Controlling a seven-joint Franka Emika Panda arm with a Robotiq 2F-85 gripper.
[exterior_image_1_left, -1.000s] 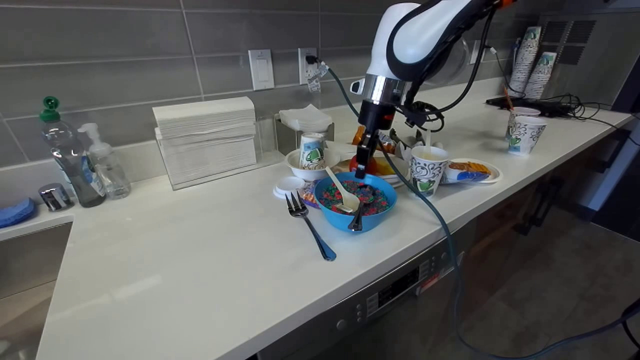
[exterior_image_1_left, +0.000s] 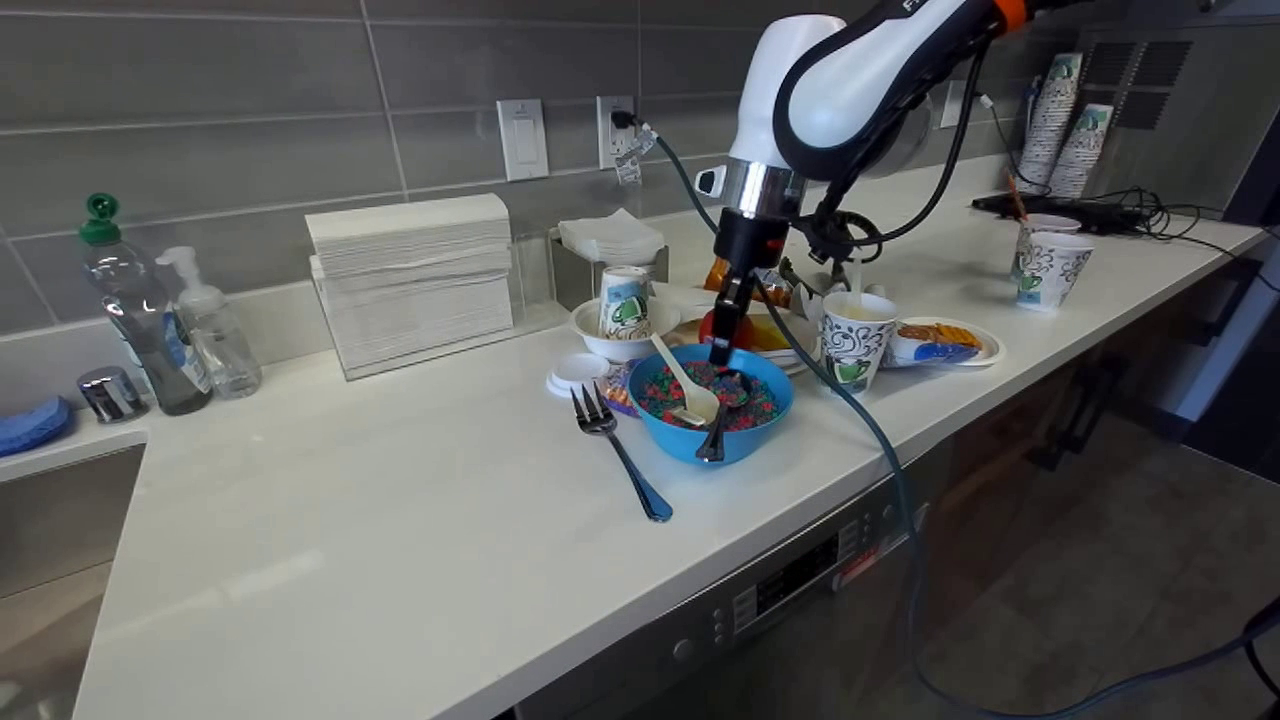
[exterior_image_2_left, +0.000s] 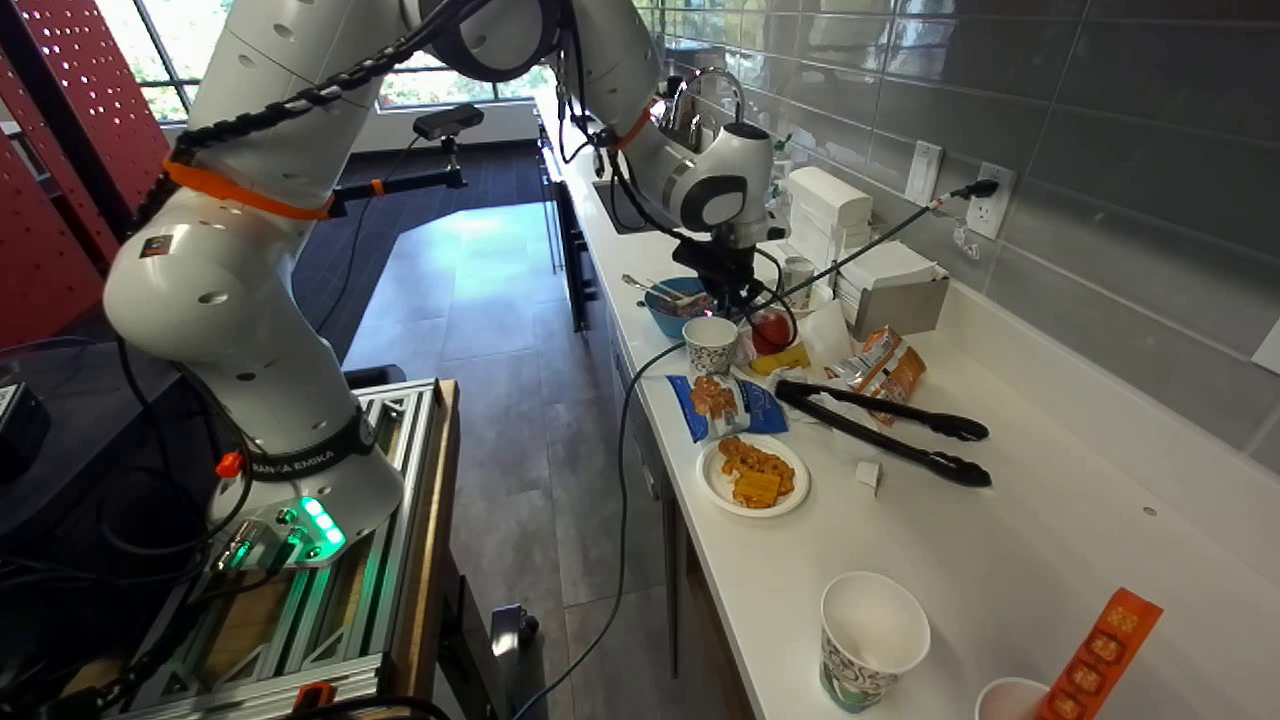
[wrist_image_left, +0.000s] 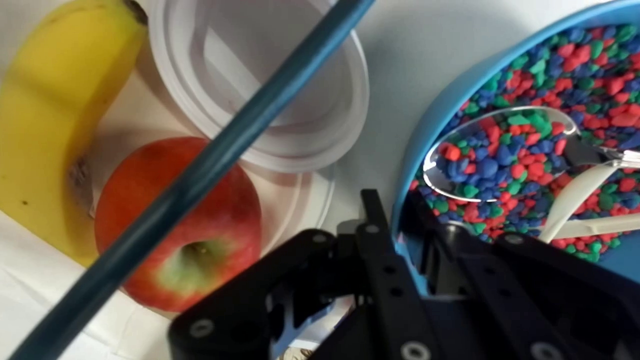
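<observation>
A blue bowl (exterior_image_1_left: 681, 442) filled with red, green and blue bits stands on the counter. My gripper is shut on the bowl's rim, one finger outside the wall and the other inside. From the side, the gripper (exterior_image_1_left: 721, 348) reaches down at the bowl's back edge. In the wrist view a metal spoon (wrist_image_left: 580, 150) rests among the bits, beside a white plastic utensil (wrist_image_left: 579, 198). The bowl's lower wall is hidden there by my fingers (wrist_image_left: 376, 210).
A blue cable (wrist_image_left: 198, 192) crosses over an apple (wrist_image_left: 177, 240) and a banana (wrist_image_left: 54, 120) near the gripper. A patterned cup (exterior_image_1_left: 857, 348) stands right of the bowl and a fork (exterior_image_1_left: 626, 456) lies left. Counter space at the front left is clear.
My gripper has come down slightly at the bowl's back edge, its tips now lower against the rim. The bowl and utensils look unmoved.
</observation>
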